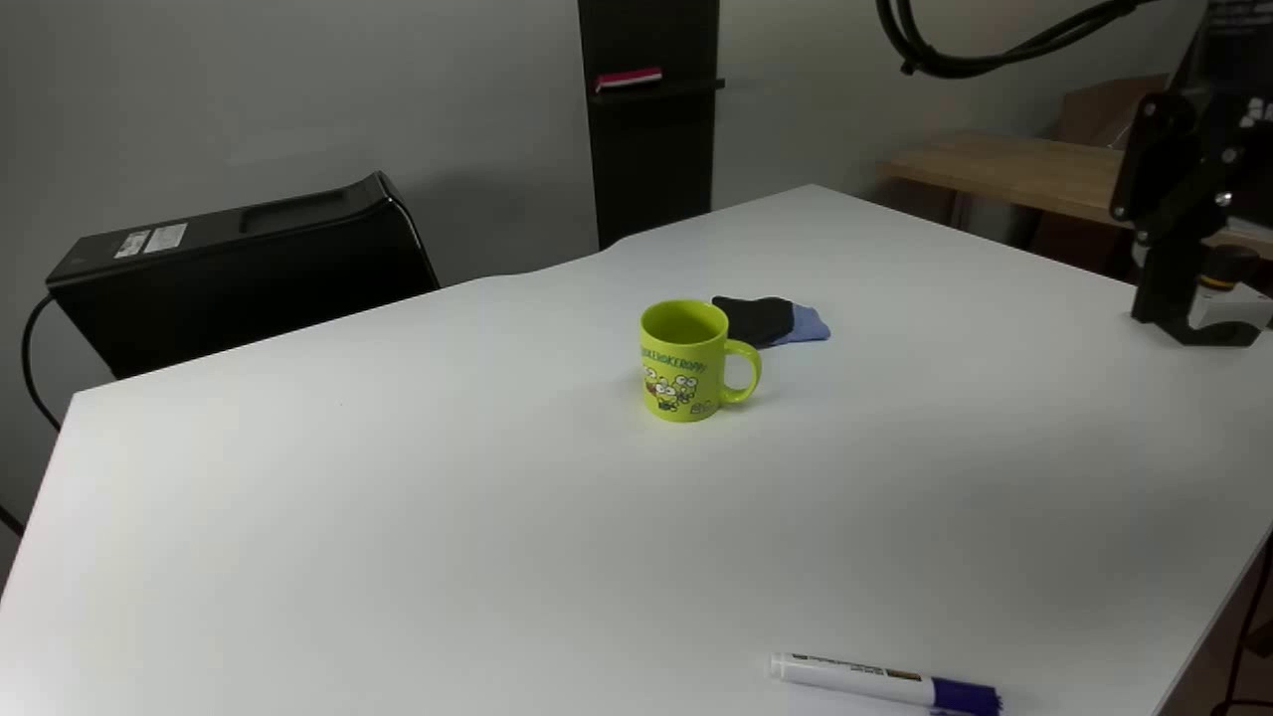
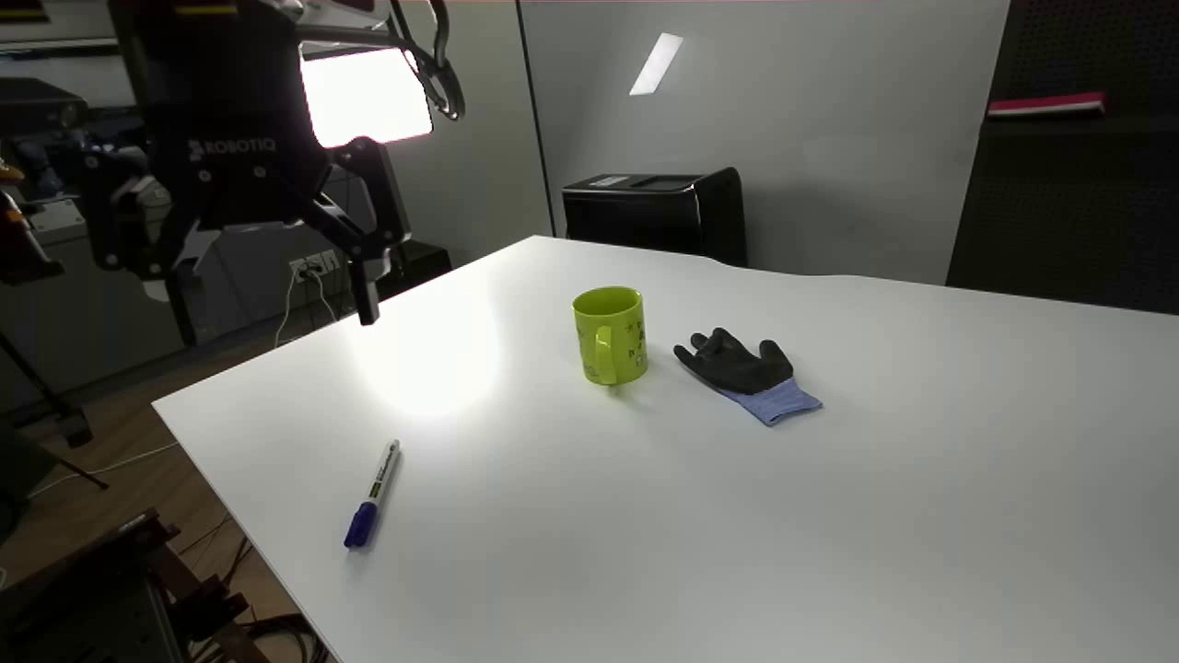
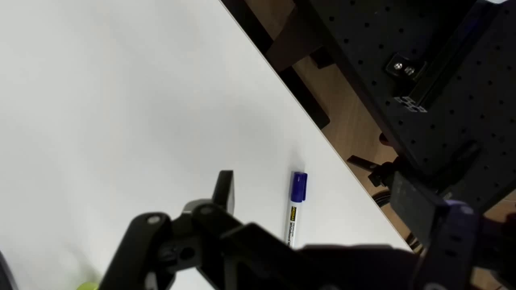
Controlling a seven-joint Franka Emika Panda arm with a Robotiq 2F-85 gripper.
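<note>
In exterior view 2 my gripper (image 2: pixel 276 320) hangs in the air at the upper left, its two fingers spread wide with nothing between them. The wrist view also shows the gripper open, and a whiteboard marker (image 3: pixel 298 188) with a blue cap appears between the fingers, lying well below on the table. That marker (image 2: pixel 373 492) is near the table's edge. A lime-green mug (image 1: pixel 682 370) with cartoon figures stands upright farther in, its handle to the right in exterior view 1. Beside the mug lies a black and blue glove (image 2: pixel 738 370).
A black box-shaped device (image 1: pixel 245 268) is at the white table's (image 1: pixel 358 513) back edge. At the right in exterior view 1, a small white and black device with a knob (image 1: pixel 1229 298) is partly hidden by my gripper. Much of the tabletop is bare.
</note>
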